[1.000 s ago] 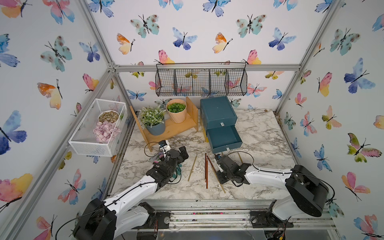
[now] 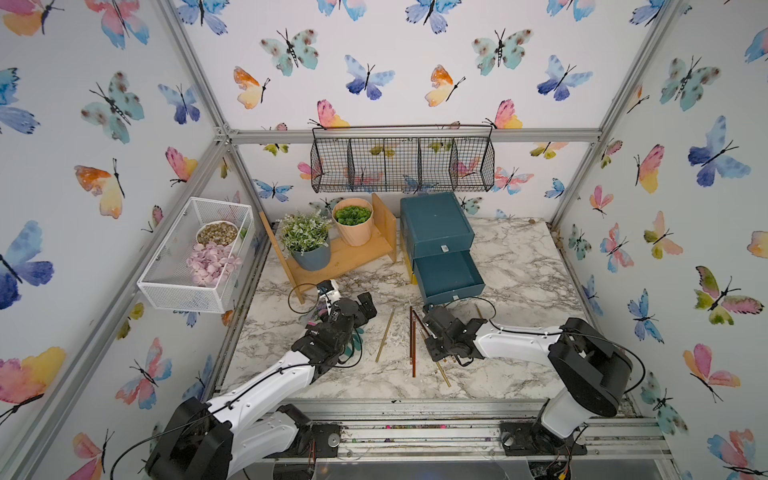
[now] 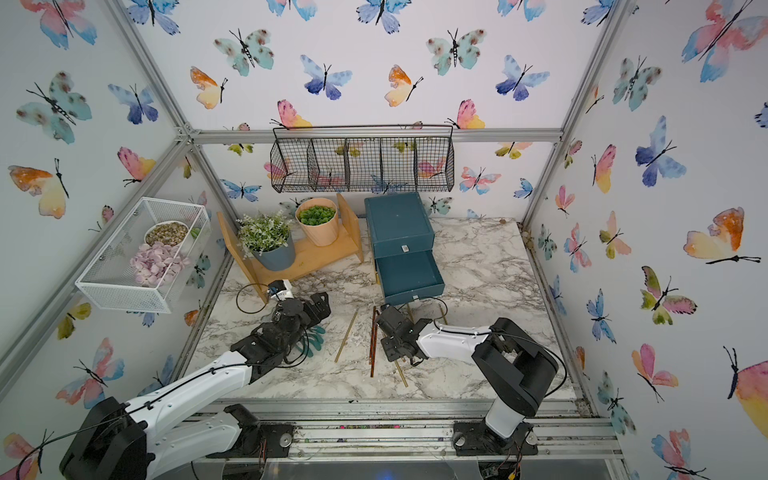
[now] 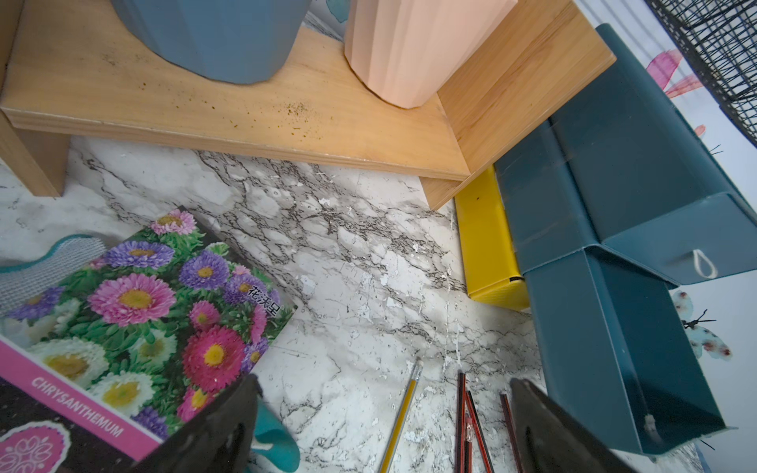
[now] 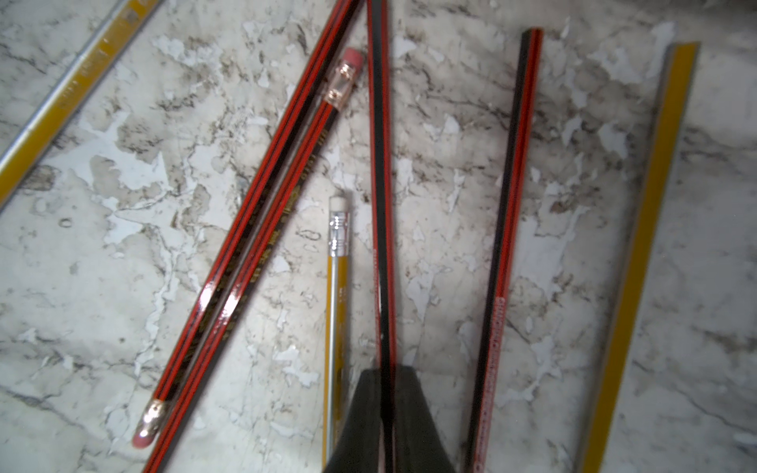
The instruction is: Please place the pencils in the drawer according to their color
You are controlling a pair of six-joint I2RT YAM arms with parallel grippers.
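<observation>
Red-and-black pencils [image 5: 516, 173] and yellow pencils [image 5: 642, 252] lie spread on the marble table in front of the open blue drawer [image 2: 448, 276]. In the right wrist view my right gripper is low over a middle red-and-black pencil, its fingertips near together around that pencil's line; whether they grip it I cannot tell. My left gripper is open above the table at the left, over a flower-printed packet [image 4: 157, 315], apart from a yellow pencil [image 4: 399, 418] beneath it.
The upper drawer [image 2: 436, 220] is shut. A wooden shelf [image 2: 344, 264] with two potted plants stands at the back left, a yellow box [image 4: 485, 236] beside the drawers. A wire basket [image 2: 400, 164] hangs on the back wall. The table's right is clear.
My right arm has shifted slightly left, with its elbow drawn in. The left arm and the drawer have not moved.
</observation>
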